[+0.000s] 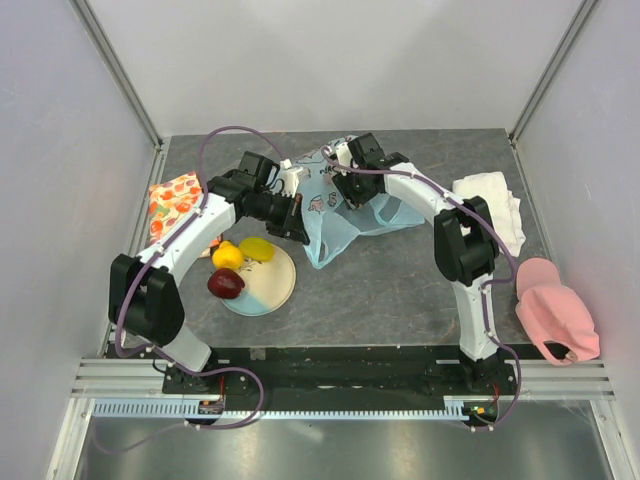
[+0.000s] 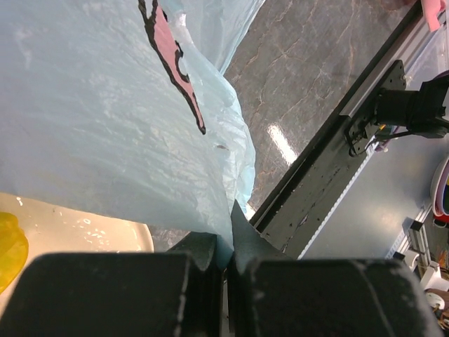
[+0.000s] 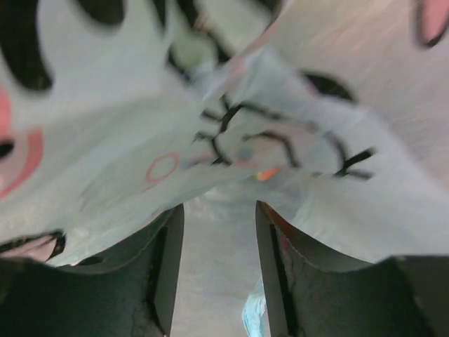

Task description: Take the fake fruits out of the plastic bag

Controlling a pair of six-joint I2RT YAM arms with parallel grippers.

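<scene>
A thin light-blue plastic bag (image 1: 335, 232) with pink and black drawings lies at the back middle. My left gripper is shut on its edge and holds that side up. My right gripper stands open at the bag's mouth, its fingers (image 3: 165, 263) apart and nothing clearly between them. Beyond them a small orange patch (image 3: 266, 173) shows at a fold of the bag; most of whatever it belongs to is hidden. On the cream plate (image 1: 277, 287) lie a dark red fruit (image 1: 226, 283), a yellow lemon-like fruit (image 1: 228, 256) and a yellow oval one (image 1: 257, 248).
An orange patterned cloth or packet (image 1: 173, 203) lies at the left, partly behind the left arm. White cloth (image 1: 492, 200) and a pink bag-like item (image 1: 555, 312) occupy the right side. Bare grey table (image 1: 385, 295) stretches between plate and right arm.
</scene>
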